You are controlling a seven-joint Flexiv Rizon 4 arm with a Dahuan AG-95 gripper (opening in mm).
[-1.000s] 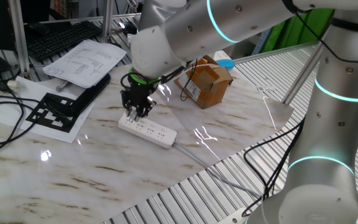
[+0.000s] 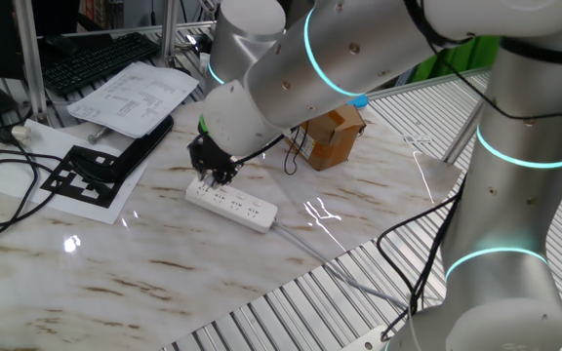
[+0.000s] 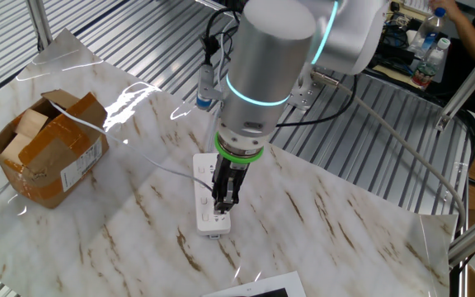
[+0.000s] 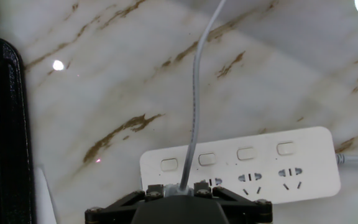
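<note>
A white power strip lies flat on the marble-patterned table, its row of switches and sockets facing up in the wrist view. Over the socket at one end, my gripper is shut on a pale plug, of which only a little shows between the fingertips. From this plug a thin grey cable runs away across the table. Exterior view 2 has the gripper tilted and low against the strip. The fingers hide the socket beneath, so I cannot tell how deep the plug sits.
An open cardboard box stands on the table. The strip's thicker cord leads off toward the arm's base. Papers, a black-and-white marker sheet and black cables occupy the far side; the marble in front of the strip is clear.
The wrist and forearm have come down and tilted over, while the fingertips stay near the same end of the strip. The power strip and box have not visibly moved.
</note>
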